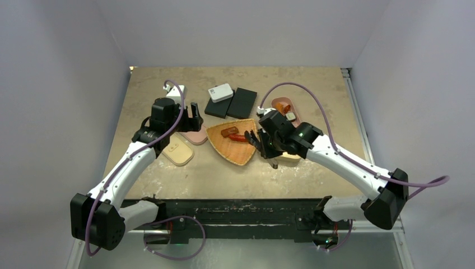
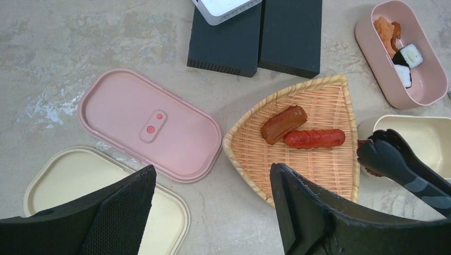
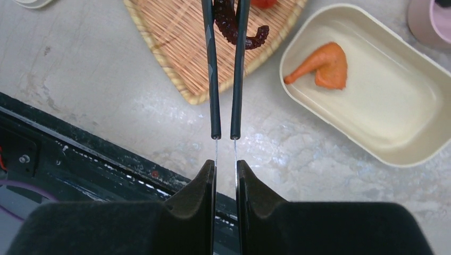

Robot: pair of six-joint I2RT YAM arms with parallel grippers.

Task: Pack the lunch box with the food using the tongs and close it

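My right gripper is shut on black-tipped tongs [image 3: 239,90]. Between the tongs' tips is a dark brown, curled piece of food [image 3: 227,24], over the right edge of the woven basket [image 3: 183,79]. A red sausage [image 2: 315,138] and a brown sausage [image 2: 284,124] lie in that basket. To its right stands the cream box [image 3: 391,114], an orange drumstick-like piece [image 3: 331,66] at one end. Farther back, the pink box [image 2: 391,87] holds orange food and rice rolls. My left gripper hangs open and empty near the lids.
The pink lid [image 2: 119,103] and cream lid [image 2: 165,212] lie flat on the left. Two black boxes [image 2: 290,37] stand behind the basket, with a white box [image 2: 226,6] on the left one. Bare table lies in front of the basket.
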